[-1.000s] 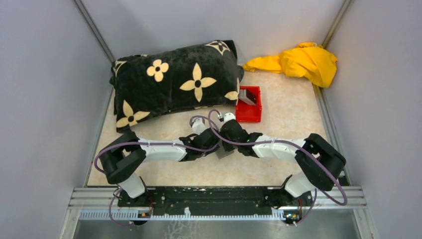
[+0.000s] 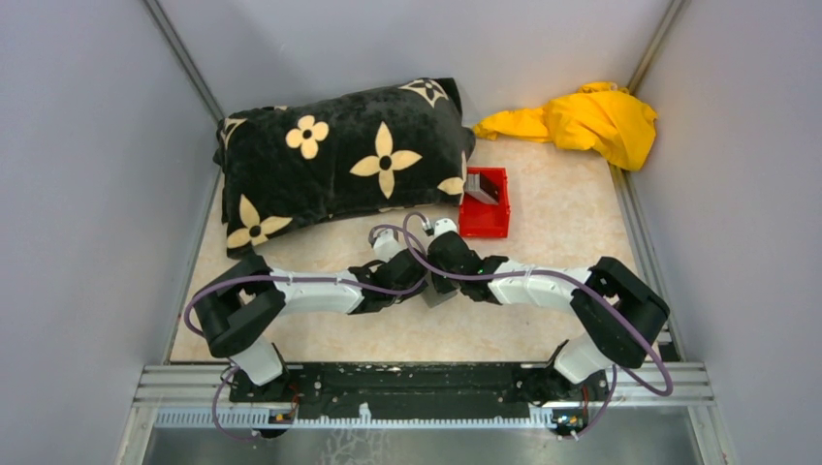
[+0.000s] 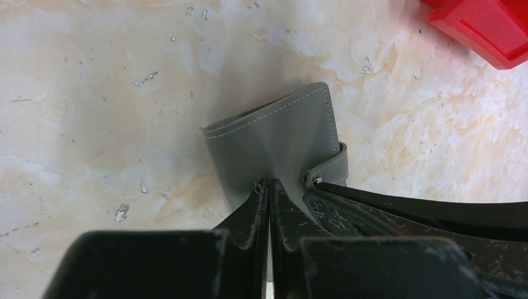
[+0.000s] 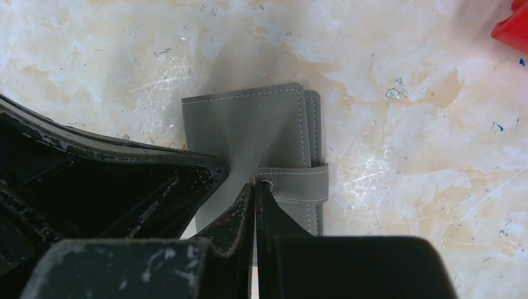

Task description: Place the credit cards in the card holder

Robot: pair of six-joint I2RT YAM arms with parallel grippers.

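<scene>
A grey leather card holder (image 2: pixel 438 295) (image 3: pixel 271 134) (image 4: pixel 243 124) lies on the table under both wrists, its snap strap (image 4: pixel 296 184) across the right side. My left gripper is shut, its tips on the holder's face left of the strap. My right gripper is shut as well, its tips at the snap end of the strap, very close to the left gripper. A stack of grey cards or similar flat items (image 2: pixel 482 189) stands in the red box behind; its exact make-up is too small to tell.
The red box (image 2: pixel 485 225) sits behind the grippers, beside a large black patterned pillow (image 2: pixel 339 165). A yellow cloth (image 2: pixel 601 131) lies at the back right. Bare table (image 2: pixel 553 223) is free on the right and along the front.
The right arm has shifted very slightly leftward since a second ago.
</scene>
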